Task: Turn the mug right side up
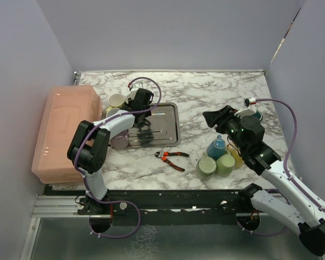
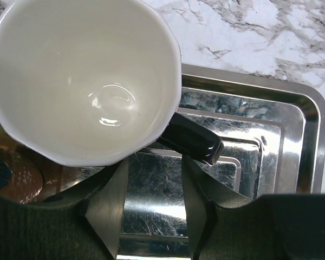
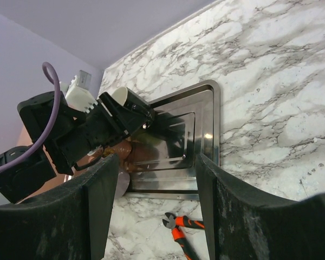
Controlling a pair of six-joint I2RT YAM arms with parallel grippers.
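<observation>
A white mug (image 2: 70, 76) with a black handle (image 2: 192, 141) fills the upper left of the left wrist view, its white interior facing the camera; it is at the metal tray (image 2: 309, 151). My left gripper is open just below the mug and handle, nothing between its fingers. In the top view the left arm hides most of that mug. My right gripper hangs open over the table's right side, empty, with a blue cup (image 1: 216, 149) and green cups (image 1: 207, 168) near it.
A pink bin (image 1: 62, 130) stands at the left, beside several cups. Orange-handled pliers (image 1: 173, 165) lie in front of the tray. The marble table's back middle is clear.
</observation>
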